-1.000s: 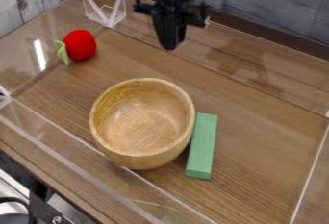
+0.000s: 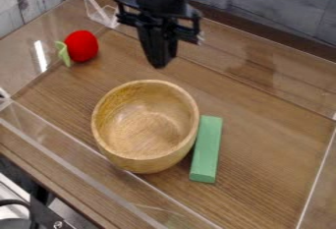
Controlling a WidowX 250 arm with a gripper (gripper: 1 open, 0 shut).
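The black arm reaches down from the top middle with its gripper (image 2: 163, 44) over the upper middle of the table, above the wooden bowl (image 2: 144, 125). The fingertips look close together with nothing visible between them, though they are small and dark. A red round object with a green piece at its side, like a strawberry or tomato (image 2: 82, 46), lies at the upper left. A light green block (image 2: 206, 149) lies just right of the bowl, toward the front.
The wooden table (image 2: 269, 110) is clear on the right and between the red object and the arm. Its edges show at the left and lower right. A dark cable lies at the bottom left corner.
The arm has come forward and down in the view, toward the bowl. The bowl, red object and green block have not moved.
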